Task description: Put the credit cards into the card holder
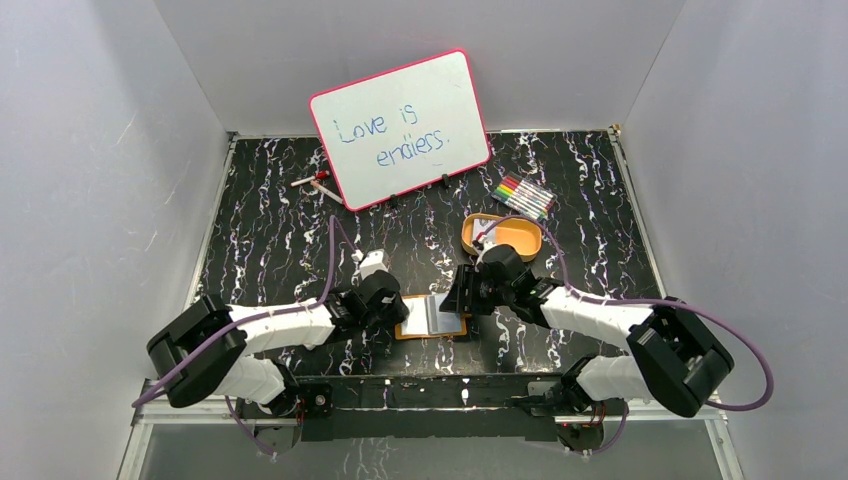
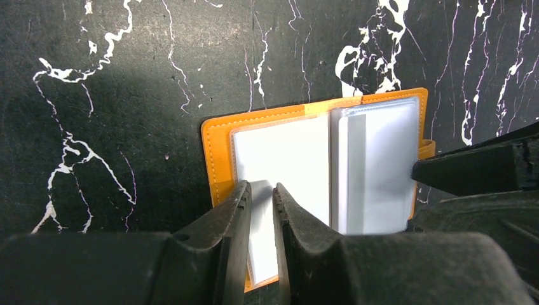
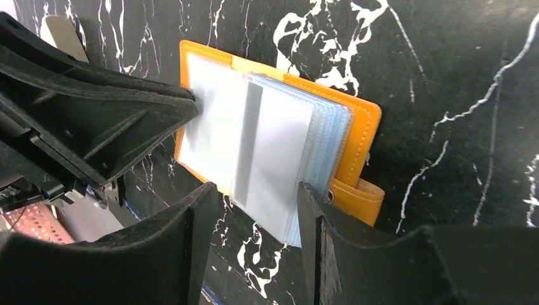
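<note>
The orange card holder lies spread open on the table, its clear sleeves stacked on the right side and a white page on the left. Over that left page stands my left gripper, part open with a narrow gap and only the page visible behind it. My right gripper is open above the sleeve stack, and no card shows between its fingers. In the top view a whitish card rests inside the orange tray.
Behind the holder, a whiteboard with handwriting leans at the back. Colored markers lie beyond the tray, and loose pens lie by the board's left corner. The two grippers are close together over the holder.
</note>
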